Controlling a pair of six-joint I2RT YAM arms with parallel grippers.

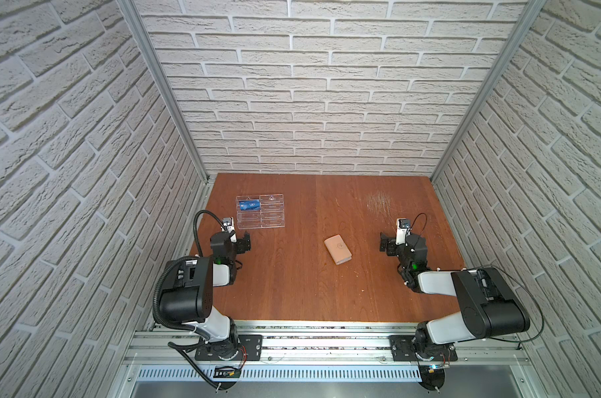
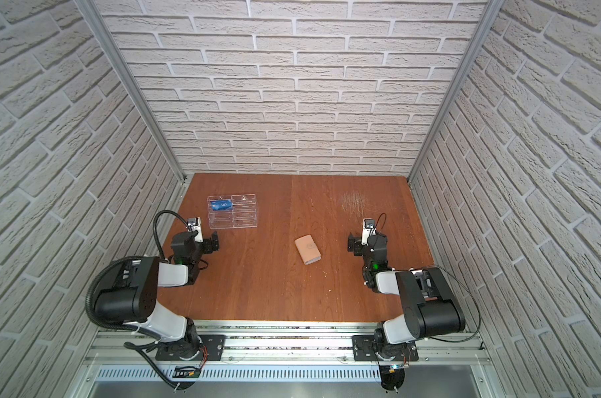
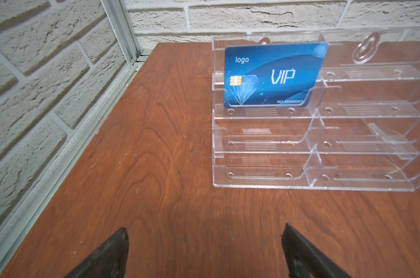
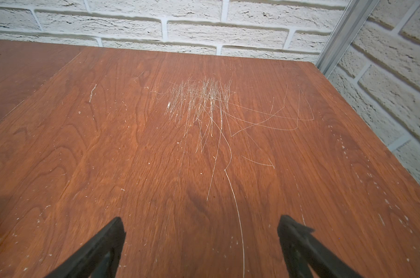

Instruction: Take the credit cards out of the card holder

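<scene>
A peach-coloured card holder (image 1: 338, 248), closed, lies flat and slightly turned on the table between the two arms. In the left wrist view one blue VIP card (image 3: 272, 74) stands in the upper left slot of a clear tiered rack (image 3: 261, 183). My left gripper is open in front of the rack, its dark fingers (image 3: 105, 254) wide apart over bare wood. Well to the right of the card holder, my right gripper also stands open and empty. Whether cards are inside the card holder cannot be seen.
Pale scratches or fibres (image 4: 205, 102) mark the wood at the back right. Brick-patterned walls (image 1: 327, 99) enclose the back and sides. Bare table (image 1: 290, 285) surrounds the card holder, and the rack's other slots look empty.
</scene>
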